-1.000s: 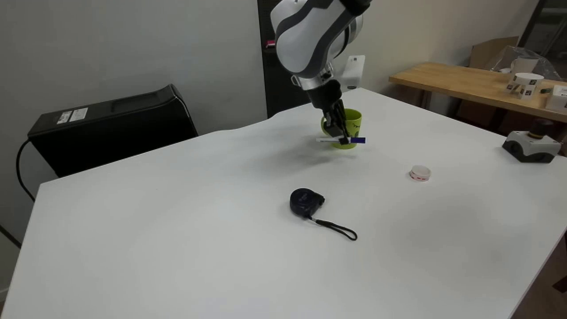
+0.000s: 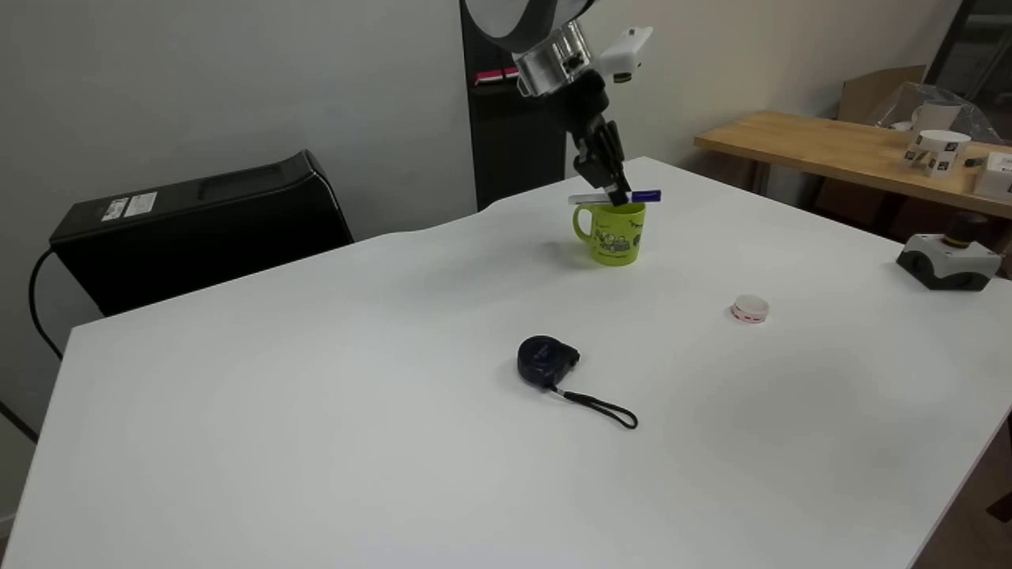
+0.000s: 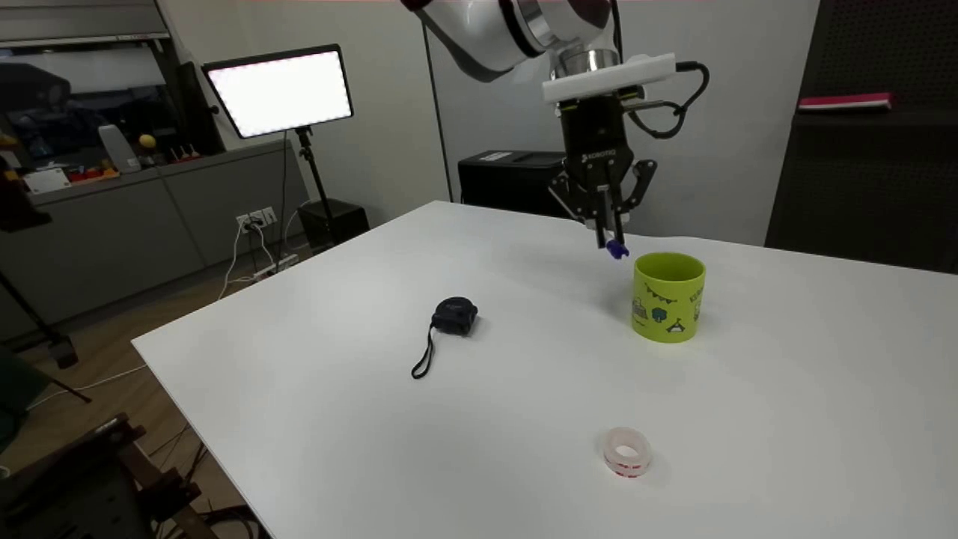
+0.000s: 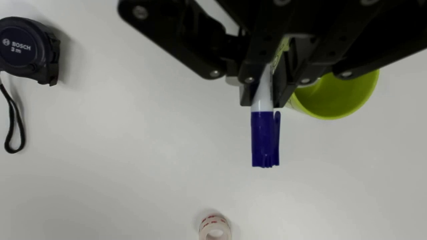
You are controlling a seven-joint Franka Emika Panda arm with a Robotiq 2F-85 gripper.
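Observation:
My gripper is shut on a white marker with a blue cap [image 4: 264,138], which lies level between the fingers. In exterior view 1 the marker [image 2: 647,196] appears across the rim line of the green mug [image 2: 617,239]. Exterior view 2 shows the gripper [image 3: 612,241] above the table and to the left of the upright mug [image 3: 667,301], apart from it. Part of the mug [image 4: 340,96] shows beneath the right finger in the wrist view, its open mouth facing up.
A black tape measure [image 2: 545,361] with a wrist loop and a roll of clear tape [image 2: 749,309] lie on the white table. An emergency-stop box [image 2: 949,256] sits near the right edge. Most of the table's left side is bare.
My gripper has risen with the marker held in it, from in front of the mug's side to about rim height in exterior view 1. Mug, tape measure and tape roll have stayed put.

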